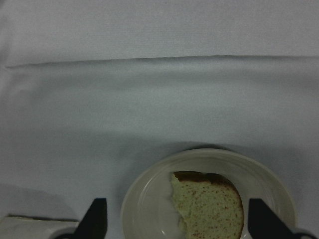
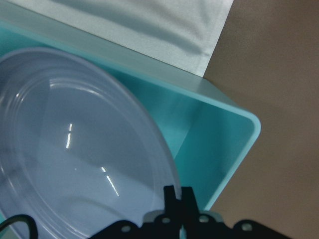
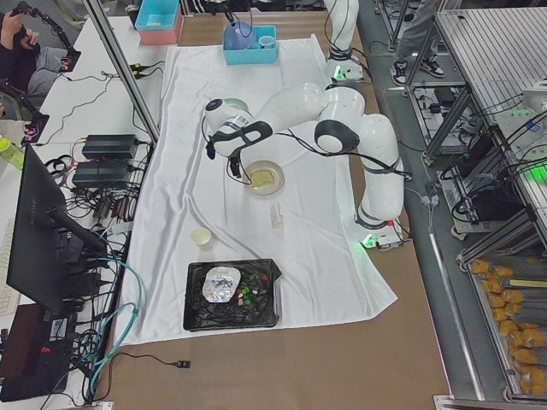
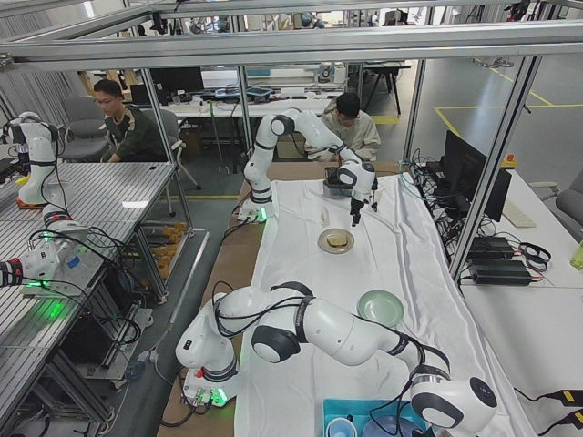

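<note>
A slice of bread (image 1: 207, 206) with a brown crust lies on a beige plate (image 1: 144, 189) in the left wrist view. My left gripper is open above it, a finger either side of the slice, nothing visibly held. My right gripper is shut at the rim of a translucent blue bowl (image 2: 84, 149) inside a teal bin (image 2: 229, 114); whether the rim is between its fingers I cannot tell.
A green plate (image 4: 381, 308) sits mid-cloth, partly hidden in the camera left view. A cup (image 3: 201, 237), a small pale packet (image 3: 277, 215) and a black tray (image 3: 192, 290) lie on the white cloth, with free room between.
</note>
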